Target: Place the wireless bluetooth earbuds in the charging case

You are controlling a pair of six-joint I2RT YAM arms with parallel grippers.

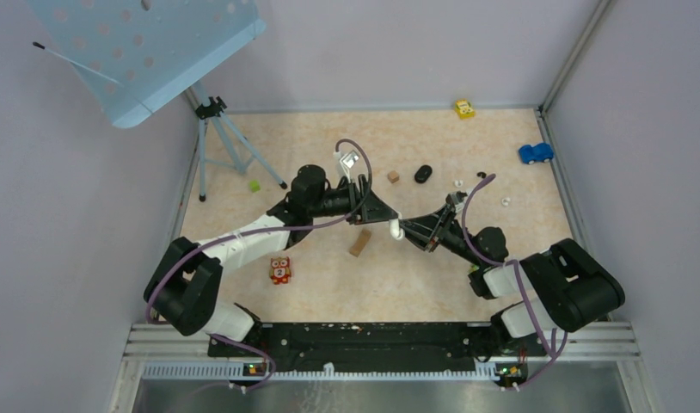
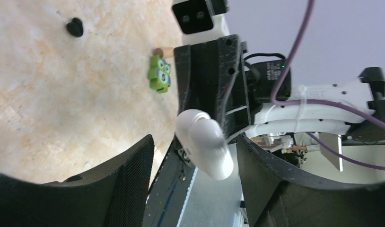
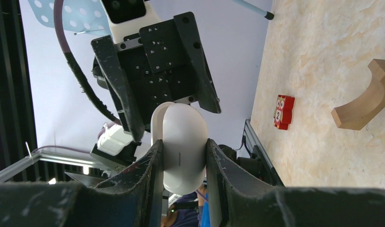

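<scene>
The white charging case (image 1: 396,230) is up in the air between the two arms. My right gripper is shut on it, one finger on each side. A seam runs between two rounded parts of the case (image 2: 205,144); how far its lid stands apart is hard to tell. My left gripper is part open, its fingertips apart on either side of the case in its view, with no clear contact. Two small white pieces, apparently the earbuds, lie on the table at the right: one (image 1: 458,182) nearer the middle, another (image 1: 505,201) farther right.
A black oval object (image 1: 423,174) and a small wooden cube (image 1: 393,176) lie behind the arms. Below them is a wooden arch block (image 3: 363,101). A red owl block (image 1: 280,270) sits front left, a blue toy car (image 1: 536,153) at the right edge.
</scene>
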